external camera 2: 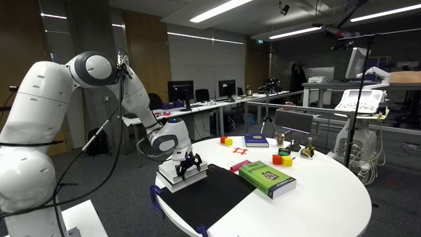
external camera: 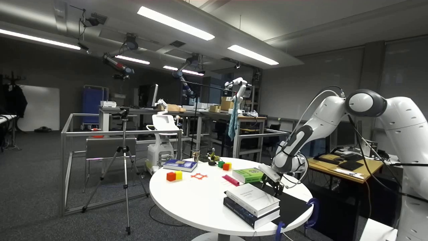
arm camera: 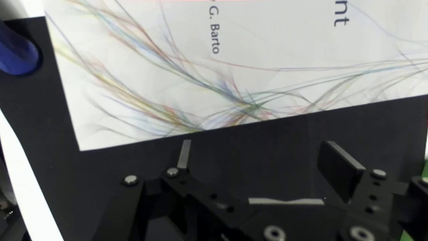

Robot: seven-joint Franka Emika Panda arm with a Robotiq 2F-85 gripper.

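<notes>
Two thick books lie stacked near the table's edge, a white-covered book (external camera: 253,197) on top of a dark-covered one (external camera: 245,213). My gripper (external camera 2: 188,166) is beside the stack, above the black mat (external camera 2: 213,197). In the wrist view the gripper stands open, with a wide gap between its fingers and only the mat below. The white book's cover (arm camera: 240,68) fills the upper part of that view, its long edge just beyond the fingertips. Whether any finger touches the stack cannot be told.
A green book (external camera 2: 268,177) lies beside the mat, near a pink marker (external camera 2: 239,165). Farther back are a blue book (external camera 2: 256,140), coloured cubes (external camera 2: 282,160) and an orange frame (external camera 2: 239,150). Blue clamps (external camera: 314,211) grip the table edge. The table's left front is clear.
</notes>
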